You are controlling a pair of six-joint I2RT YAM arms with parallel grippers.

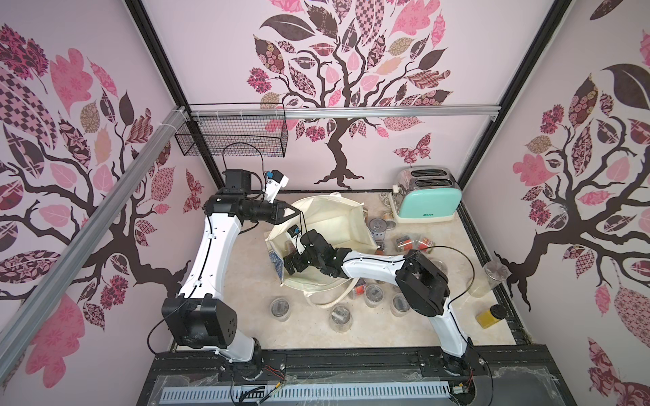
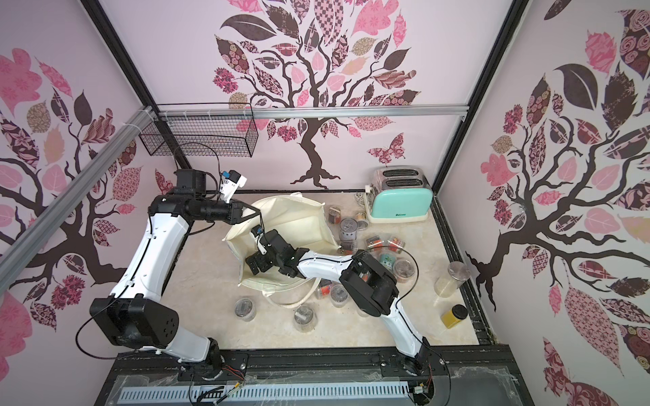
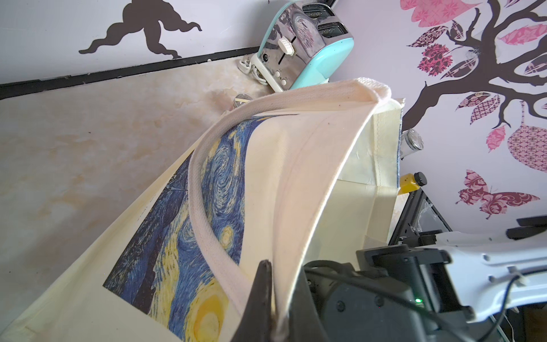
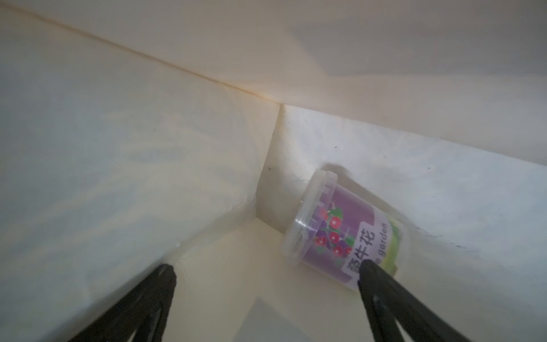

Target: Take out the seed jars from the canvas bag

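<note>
The cream canvas bag [image 1: 345, 223] lies open mid-table, its Starry Night print [image 3: 210, 193] visible in the left wrist view. My left gripper is shut on the bag's rim at the left side. My right gripper is open inside the bag. In the right wrist view, a purple-labelled seed jar [image 4: 347, 228] lies on its side in a corner of the bag, in front of and between the open fingers, not held.
Several jars, including one at the front [image 1: 340, 316], stand around the bag. A mint toaster [image 1: 426, 199] sits at the back right, a yellow-filled jar [image 1: 489, 318] at the front right. A wire basket [image 1: 230, 132] hangs above the left arm.
</note>
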